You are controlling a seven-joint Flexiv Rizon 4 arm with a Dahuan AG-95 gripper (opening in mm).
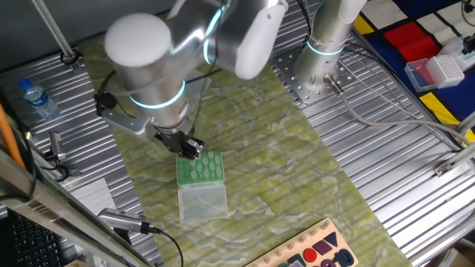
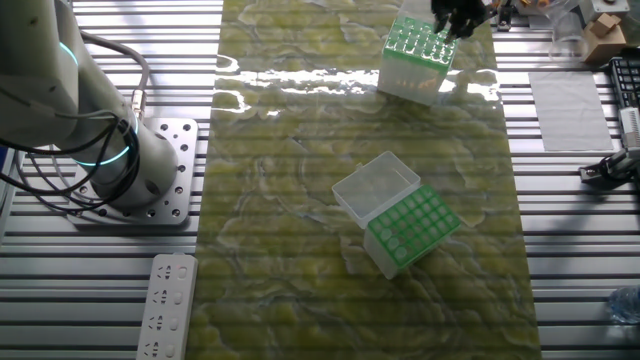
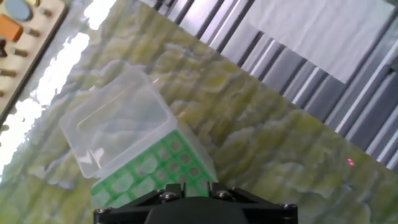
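My gripper (image 1: 194, 148) hangs over the back edge of a tip box (image 1: 200, 169), which has a green perforated rack and an open clear lid (image 1: 204, 203). Pale tips fill much of the rack. In the wrist view the fingertips (image 3: 183, 188) are close together at the bottom, over the end of the green rack (image 3: 149, 171) where the holes look empty. Whether anything is between them cannot be made out. Exterior view 2 shows a second box (image 2: 412, 228), its clear lid (image 2: 377, 187) open and a few tips at one side; the arm mostly hides it in exterior view 1.
A wooden peg board with coloured shapes (image 1: 310, 254) lies at the front edge of exterior view 1. A power strip (image 2: 167, 305) sits beside the green mat. Between the two boxes the mat (image 2: 290, 170) is clear.
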